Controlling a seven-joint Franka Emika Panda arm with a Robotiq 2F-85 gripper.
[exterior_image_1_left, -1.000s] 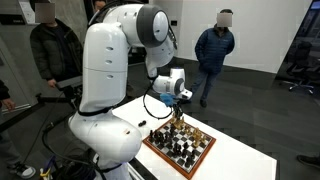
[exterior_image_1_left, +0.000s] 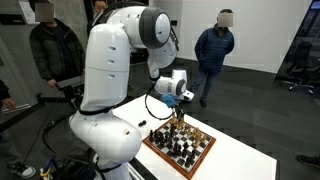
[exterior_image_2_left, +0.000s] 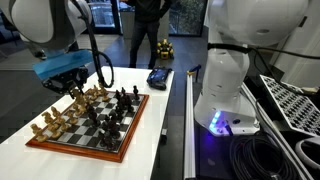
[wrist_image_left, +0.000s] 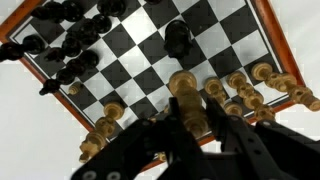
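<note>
My gripper points down over the chessboard (exterior_image_1_left: 208, 142), shut on a tan chess piece (wrist_image_left: 184, 88). In the wrist view the piece's rounded top shows ahead of the dark fingers; how far its base is from the board cannot be told. A lone dark piece (wrist_image_left: 177, 38) stands just beyond it, apart from it. In the second exterior view, the gripper (exterior_image_2_left: 76, 92) is at the tan side of the board and the held piece is hard to make out.
Dark pieces (wrist_image_left: 72, 46) crowd one side of the board; other tan pieces (wrist_image_left: 248, 90) stand close around the gripper. The board's wooden rim (exterior_image_2_left: 118, 155) edges the squares. White table surface (exterior_image_1_left: 245, 160) is clear to the board's right. A person (exterior_image_1_left: 213, 52) stands behind.
</note>
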